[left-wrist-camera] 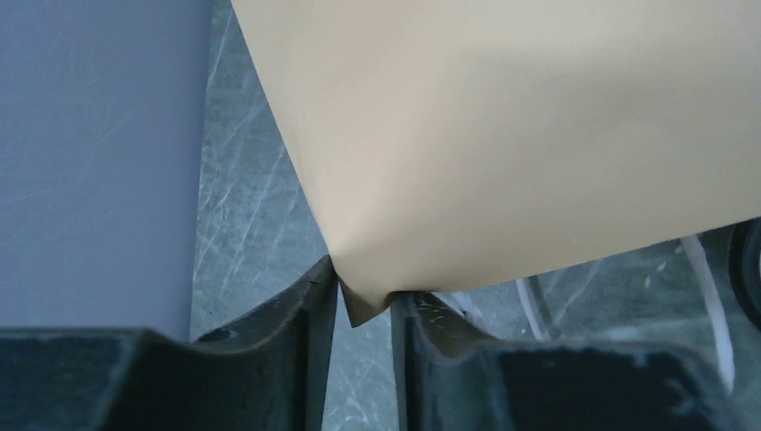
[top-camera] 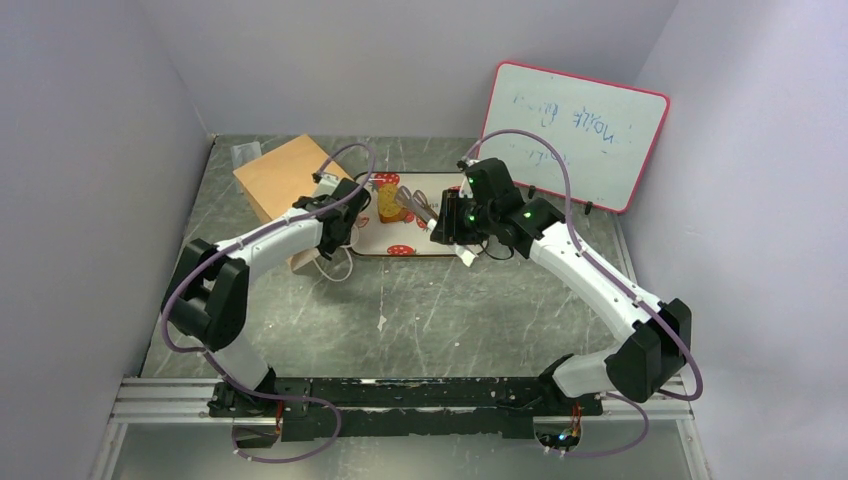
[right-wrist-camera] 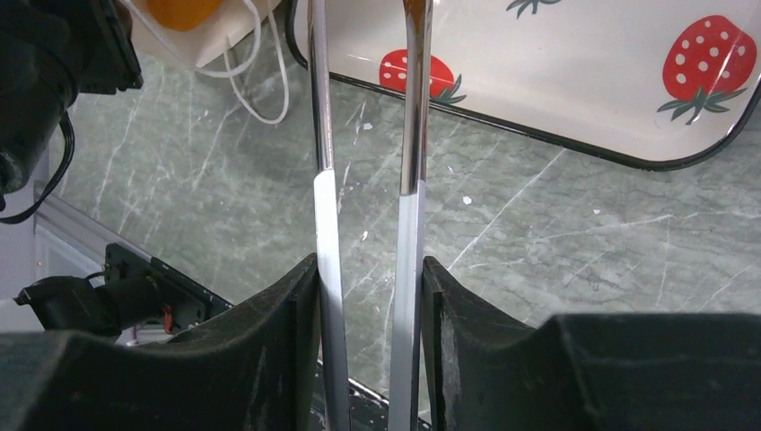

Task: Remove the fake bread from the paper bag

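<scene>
The tan paper bag (top-camera: 284, 178) lies at the left rear, its mouth and white handles towards the tray. In the left wrist view a corner of the paper bag (left-wrist-camera: 357, 269) sits between the fingers of my left gripper, which stand a little apart. Whether they grip it is unclear. My right gripper is shut on the white-handled metal tongs (right-wrist-camera: 410, 260), whose ends reach over the tray (top-camera: 440, 181). A brown piece of fake bread (top-camera: 392, 204) rests on that tray. Something orange (right-wrist-camera: 184, 11) shows in the bag's mouth, only partly visible.
The whiteboard (top-camera: 572, 130) leans at the back right. A clear plastic piece (top-camera: 245, 153) lies behind the bag. The marble table (top-camera: 420, 315) is bare in front of the tray, which has strawberry prints.
</scene>
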